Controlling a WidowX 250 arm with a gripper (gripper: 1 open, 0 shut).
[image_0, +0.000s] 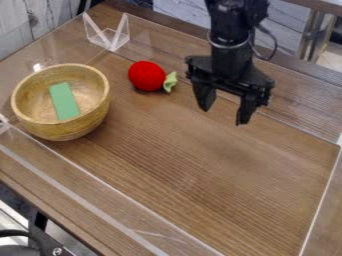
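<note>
My gripper (222, 100), a black arm reaching in from the top, hangs low over the wooden table (201, 190) at the upper middle; its fingers are open. Left of it lie a red round object (146, 73) and a small pale green item (171, 80) beside it. At the left a wooden bowl (59, 108) holds a green block (66, 100).
A white wire-like holder (104, 32) stands at the upper left. The lower middle and right of the table are clear. A dark object (16, 242) shows at the bottom left corner.
</note>
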